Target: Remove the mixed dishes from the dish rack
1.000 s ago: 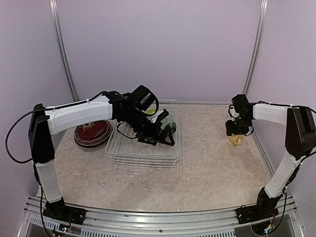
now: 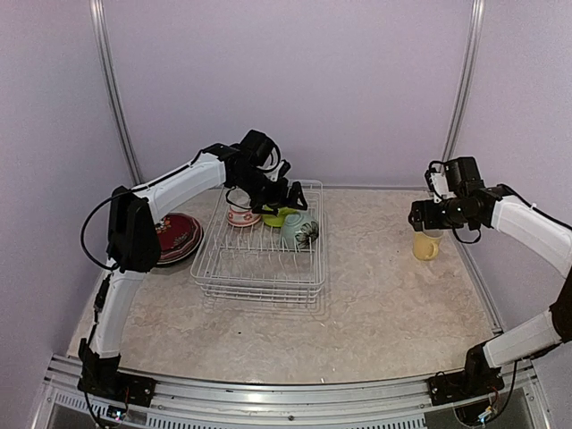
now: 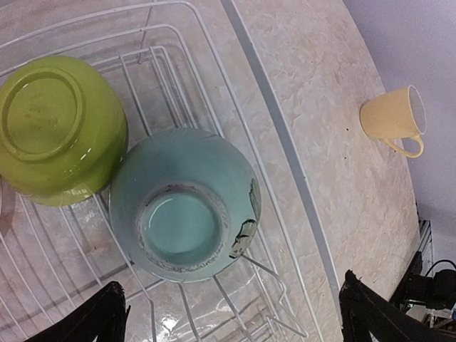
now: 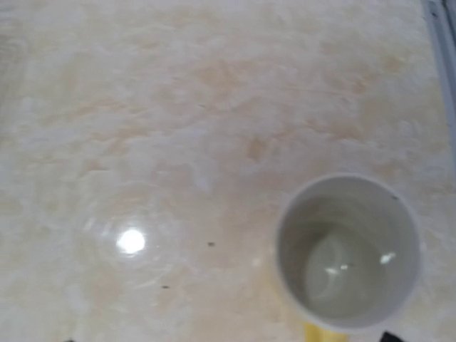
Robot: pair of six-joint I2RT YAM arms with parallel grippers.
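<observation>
In the wire dish rack point(image 2: 206, 277), a light blue bowl point(image 3: 185, 164) and a green bowl point(image 3: 57, 107) rest tilted among the tines, with a red and white dish point(image 2: 243, 217) behind at left. My left gripper point(image 2: 281, 201) hangs over these dishes, open and empty; the left wrist view looks down on the blue bowl between its fingertips. My right gripper point(image 2: 420, 214) is open above a yellow mug point(image 2: 425, 248), which stands upright on the counter at the right; its white interior point(image 4: 345, 249) fills the lower right of the right wrist view.
A stack of red patterned plates point(image 2: 174, 234) lies left of the rack, partly behind the left arm. The counter point(image 2: 375, 313) is clear in front of the rack and between rack and mug. Walls close in the back and both sides.
My left gripper has moved back from over the rack's front part. My right gripper has risen off the mug, which now stands uncovered below it.
</observation>
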